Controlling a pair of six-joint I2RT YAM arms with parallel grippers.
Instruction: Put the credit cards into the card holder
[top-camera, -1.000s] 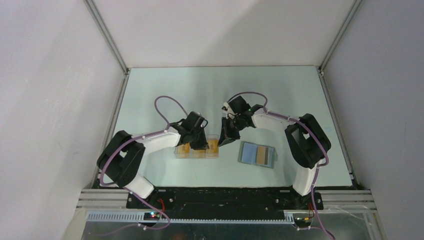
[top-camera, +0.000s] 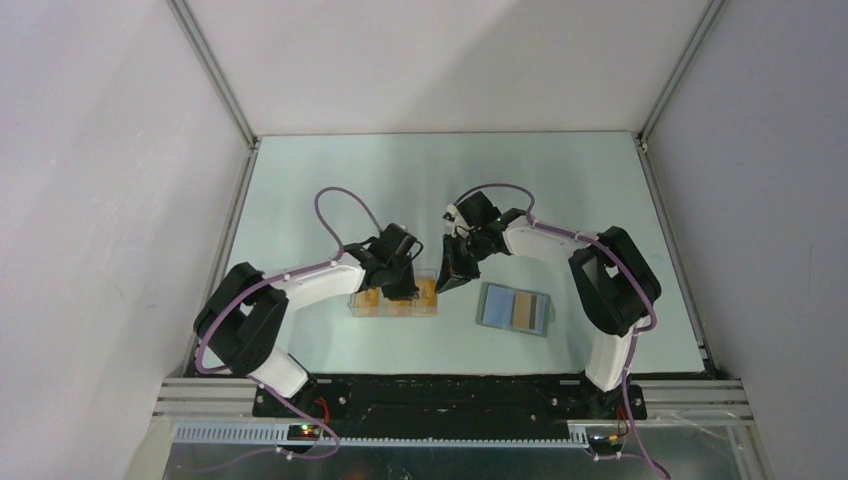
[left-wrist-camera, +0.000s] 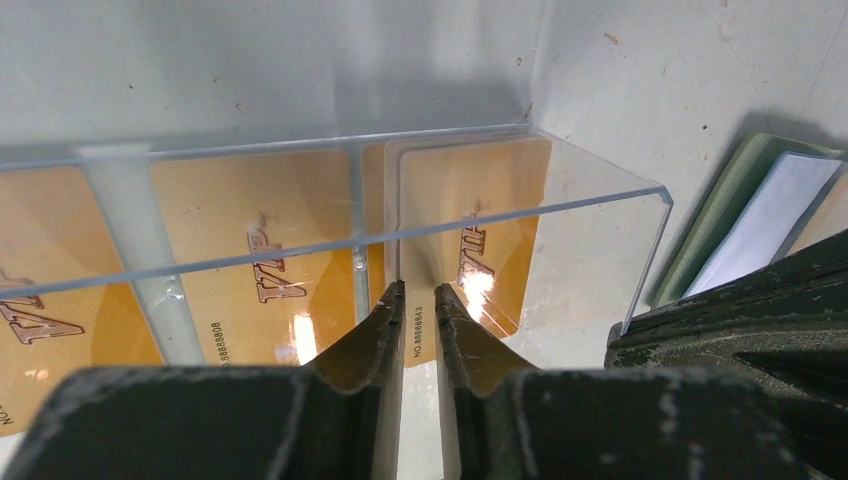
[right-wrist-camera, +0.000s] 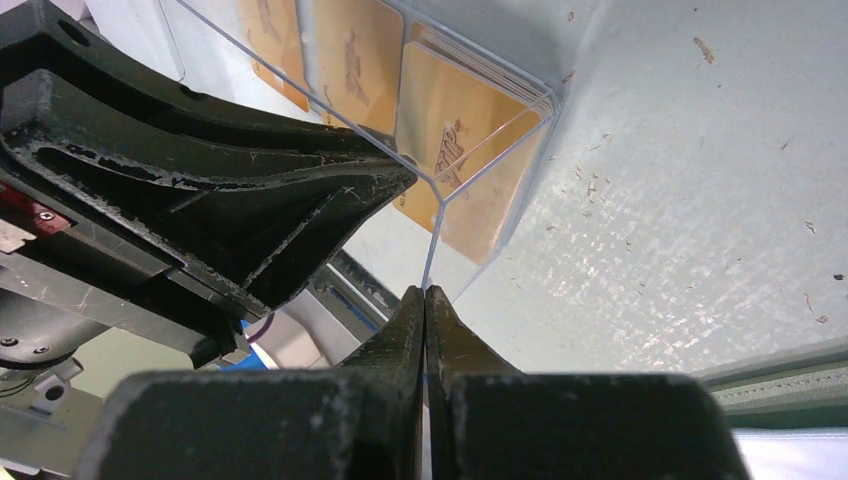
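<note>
Gold credit cards (left-wrist-camera: 500, 190) stand in the compartments of a clear box (left-wrist-camera: 600, 270), left of centre in the top view. Over the box's right-hand compartment, my left gripper is slightly open. Between its fingertips, the left wrist view shows the left part of a gold card; whether they touch it I cannot tell. My right gripper is shut at the box's right end, its tips by a corner edge; nothing clearly shows between them. To the right lies the green-edged card holder (top-camera: 480, 303), open flat, with pale blue and tan inside.
In the right wrist view, the left gripper's dark finger (right-wrist-camera: 300, 200) reaches over the box, close to my right gripper. White table (top-camera: 350, 160) lies clear behind the arms and between box and card holder.
Over the last second my left gripper has shifted slightly to the right over the box. The right arm, box and card holder look unmoved.
</note>
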